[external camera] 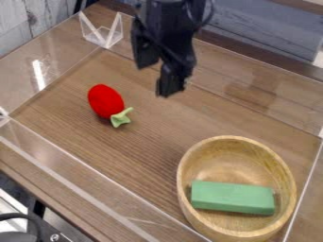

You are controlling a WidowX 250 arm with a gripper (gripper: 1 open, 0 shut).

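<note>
The robot's gripper (161, 59) is raised over the upper middle of the wooden table, its fingers spread open and pointing down with nothing seen between them. Below it to the left lies a red object with a green top (106, 100). A green block (232, 197) lies in a round tan bowl (206, 165) at the lower right, well away from the gripper.
A clear plastic piece (104, 26) stands at the top left. Dark cables (19, 219) lie at the lower left corner. The middle and upper right of the table are mostly clear.
</note>
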